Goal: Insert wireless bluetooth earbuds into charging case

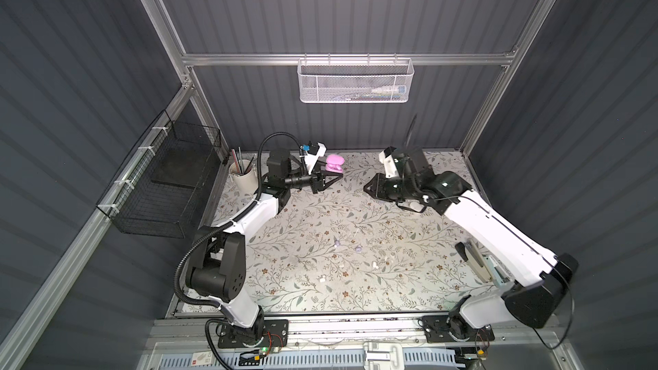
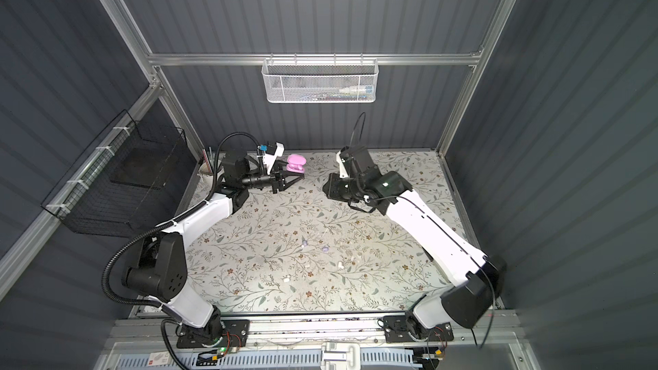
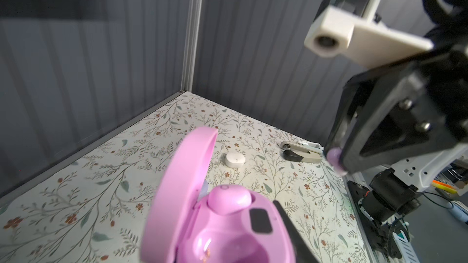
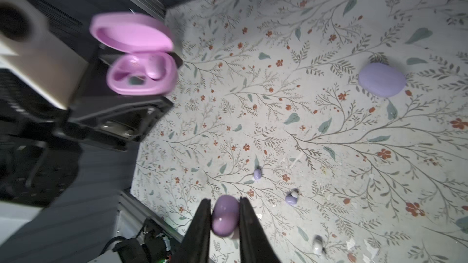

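My left gripper (image 1: 334, 176) is shut on a pink charging case (image 3: 234, 236), held up above the table with its lid swung open. In the left wrist view one slot is filled by a pink earbud (image 3: 229, 198), while the slot in front of it looks empty. Between the fingertips of my right gripper sits a small purple earbud, also visible as a lilac tip (image 3: 335, 158) in the left wrist view. The right gripper stands apart from the case, to its right. Loose on the table lie two more purple earbuds (image 4: 291, 197) and two white ones (image 4: 317, 245).
A closed purple case (image 4: 381, 79) rests on the table, and a white case (image 3: 235, 159) also lies there. A stapler lies by the right edge. A pen cup (image 1: 244, 176) stands behind the left arm. The front table area holds only small earbuds.
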